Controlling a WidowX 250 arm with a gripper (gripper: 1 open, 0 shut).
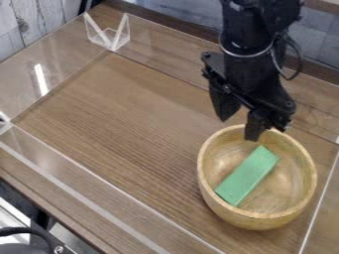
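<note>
My gripper [249, 117] hangs at the upper right, dark and pointing down, with its fingers apart and nothing seen between them. It is just above the back rim of a round tan wooden bowl [212, 171]. A green rectangular block [245, 175] lies inside the bowl, set at a slant.
The wooden table [113, 139] is clear on the left and middle. A clear angular object [113, 30] sits at the back left near the edge. A black cable lies at the bottom-left corner.
</note>
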